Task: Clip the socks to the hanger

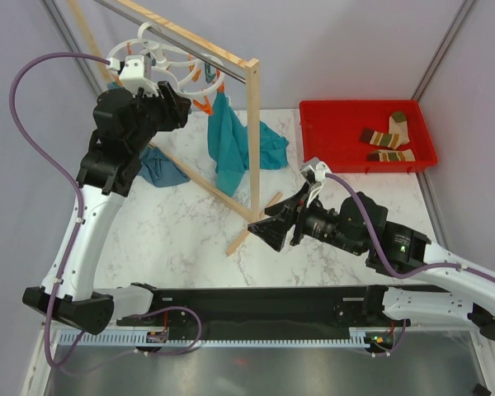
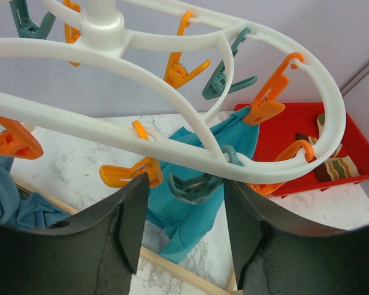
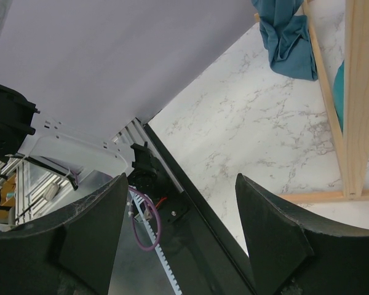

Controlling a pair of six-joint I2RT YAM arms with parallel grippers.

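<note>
The white round hanger [image 1: 161,56], with orange and dark green clips, hangs from the wooden frame's rail. At its front rim, my left gripper stands part open, its fingers on either side of a dark green clip [image 2: 195,189]; whether they touch it is hard to tell. Striped socks [image 1: 389,155] lie in the red bin [image 1: 313,140]. Teal cloth [image 1: 228,148] shows below the hanger's right side, and blue-grey cloth [image 1: 161,167] lies to the left. My right gripper is open and empty, near the frame's foot and far from the socks.
The wooden post [image 1: 253,140] rises between my two arms, with a crosspiece [image 1: 241,239] at its foot. A purple cable [image 1: 66,177] loops along the left arm. Much of the marble tabletop [image 1: 161,239] is bare.
</note>
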